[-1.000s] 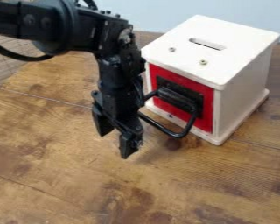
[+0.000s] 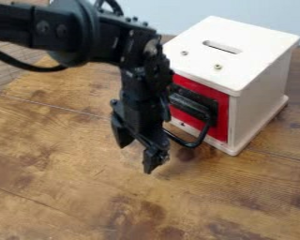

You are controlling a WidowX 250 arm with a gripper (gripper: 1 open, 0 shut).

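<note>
A white wooden box [image 2: 258,69] with a slot on top and a red front panel [image 2: 217,96] stands at the right. A black handle piece with a loop [image 2: 190,105] is on that panel. My black gripper [image 2: 138,142] hangs over the table just left and in front of the box, fingertips pointing down. Whether its fingers are apart or closed is hard to tell; I see no object held.
The wooden table [image 2: 65,187] is bare in front and to the left. A pale wall rises behind the box at the back.
The arm and gripper have shifted slightly to the right, toward the box, and a little lower. The box has not moved.
</note>
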